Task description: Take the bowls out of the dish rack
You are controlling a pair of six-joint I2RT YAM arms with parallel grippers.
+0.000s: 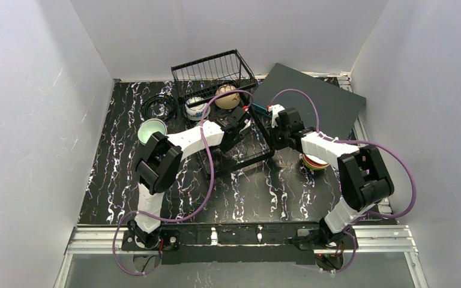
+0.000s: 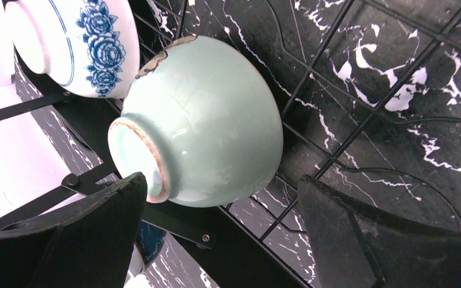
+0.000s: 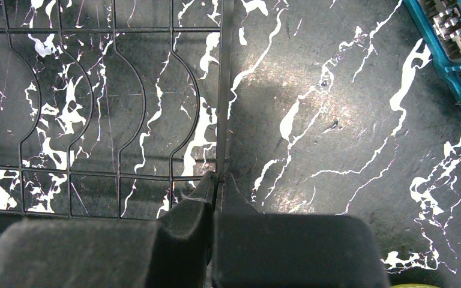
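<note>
A pale green bowl [image 2: 216, 120] rests on its side in the black dish rack [image 1: 253, 159]. My left gripper is open, its fingers [image 2: 78, 234] to either side of the bowl's near edge, with no grip on it. Beside that bowl leans a white one with blue flowers [image 2: 96, 45]; the top view has it as a blue-and-white bowl [image 1: 195, 109]. A tan bowl [image 1: 228, 98] sits at the rack's back. On the upright edge of the rack my right gripper is shut, its fingertips around a thin black bar.
A light green bowl [image 1: 152, 128] stands on the counter left of the rack, near a coiled black cable [image 1: 158, 108]. Stacked colourful dishes [image 1: 315, 162] sit partly under the right arm. A dark board [image 1: 312, 99] lies behind. The front counter is mostly clear.
</note>
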